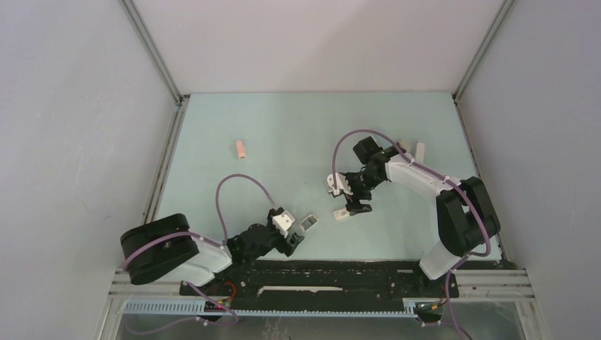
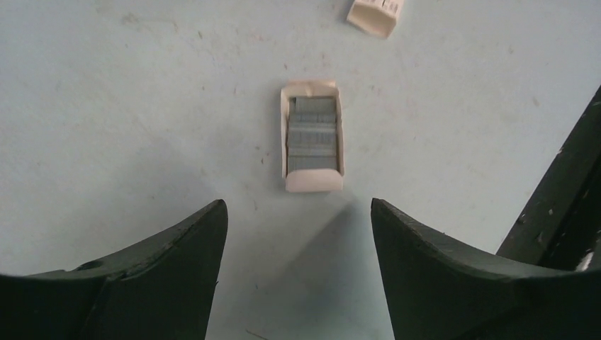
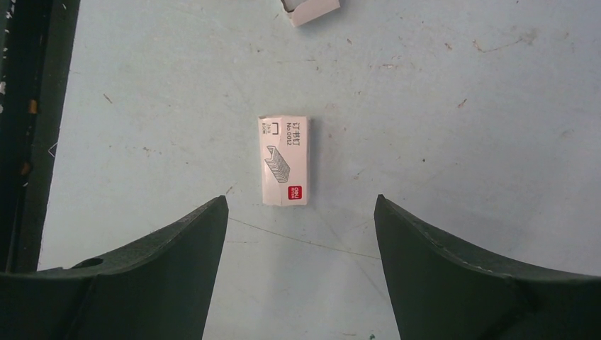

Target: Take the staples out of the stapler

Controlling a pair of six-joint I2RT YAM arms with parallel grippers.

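Observation:
An open pale-pink tray packed with grey staples (image 2: 312, 134) lies on the table, just beyond the fingertips of my left gripper, which is open around empty space. From above, this tray (image 1: 309, 222) sits to the right of the left gripper (image 1: 288, 230). A pale staple box (image 3: 285, 161) with printing and a red label lies ahead of my right gripper. That gripper is also open, nothing between its fingers. In the top view the right gripper (image 1: 351, 193) hangs by the box (image 1: 341, 213) and partly covers it. I cannot make out a stapler clearly.
A small salmon-coloured object (image 1: 241, 149) lies at the back left. Pale items, one a white block (image 1: 420, 151), stand at the right, partly behind my right arm. The middle back of the table is bare. A dark rail (image 1: 326, 273) borders the front.

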